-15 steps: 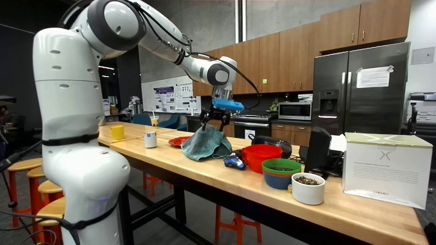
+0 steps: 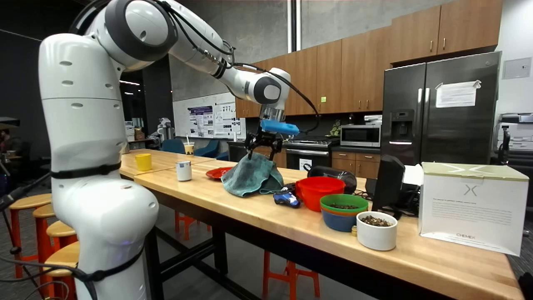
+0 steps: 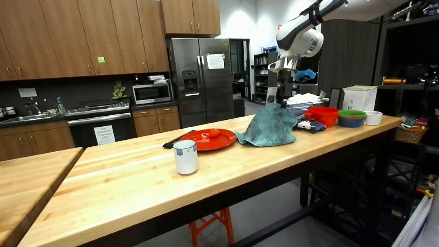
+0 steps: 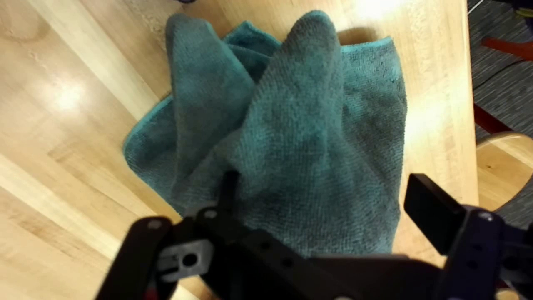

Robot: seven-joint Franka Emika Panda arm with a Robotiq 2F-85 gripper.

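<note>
A teal towel (image 2: 252,176) stands up in a tented heap on the wooden table, and whatever may lie beneath it is hidden. My gripper (image 2: 262,154) points down at the towel's peak with its fingers open. In the wrist view, one dark finger (image 4: 228,191) is against or just over the cloth, while the opposite finger (image 4: 433,212) is past the towel's right edge. Folds of the towel (image 4: 295,130) spread below the open gripper. From the other side, the towel (image 3: 269,127) rises to the fingertips; whether they touch it is unclear.
Beside the towel lie a red plate (image 3: 205,140) with a red round item on it, and a blue-and-white game controller (image 3: 311,125). A red bowl (image 2: 320,192), stacked bowls (image 2: 343,212) and a white bowl (image 2: 377,235) stand rightward. A white mug (image 3: 186,157) has clear tabletop around it.
Almost nothing differs; the gripper seems only very slightly shifted, and the towel keeps its shape and place.
</note>
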